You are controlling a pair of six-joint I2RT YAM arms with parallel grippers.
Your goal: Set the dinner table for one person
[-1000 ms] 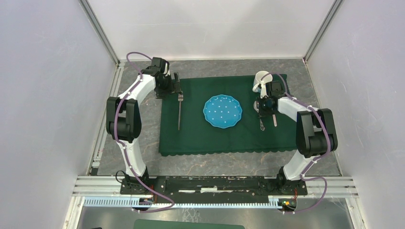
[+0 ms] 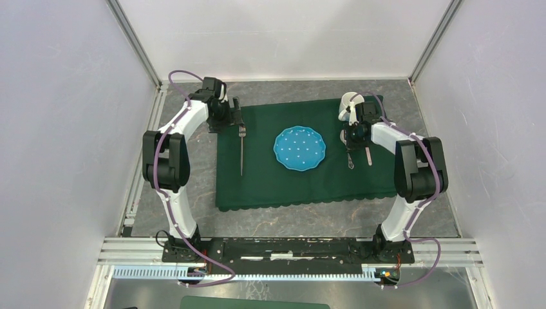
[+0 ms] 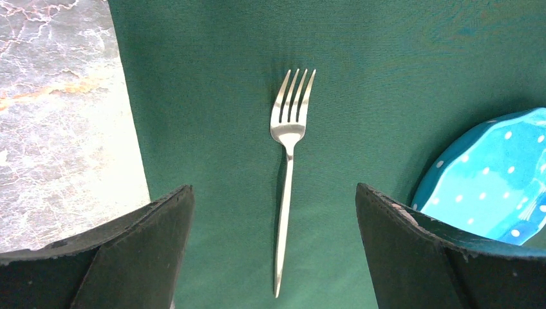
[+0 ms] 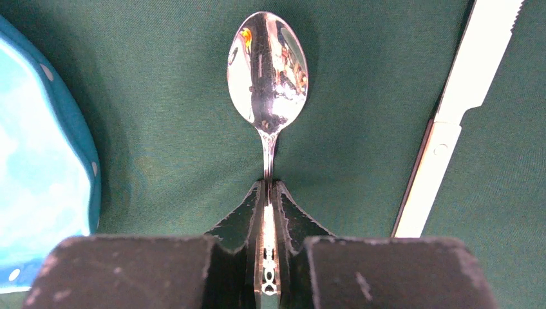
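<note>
A spoon [image 4: 267, 77] points bowl-away in the right wrist view, and my right gripper is shut on its handle, close to the green placemat [image 2: 264, 193]. Right of it lies a white-handled knife [image 4: 431, 174], partly hidden by my arm in the top view. The blue dotted plate [image 2: 299, 148] sits mid-mat. On the left part of the mat rests a fork [image 3: 288, 135], tines away. Above the fork my left gripper stands open and empty. A white mug [image 2: 348, 103] is at the mat's back right, behind my right gripper.
Grey stone tabletop [image 2: 193, 199] shows around the mat, with pale walls on three sides. Mat space in front of the plate is clear.
My right gripper has shifted slightly back and to the left with the spoon. The mat's right part, the mug and the knife have slid a little the same way. The left arm stays nearly still.
</note>
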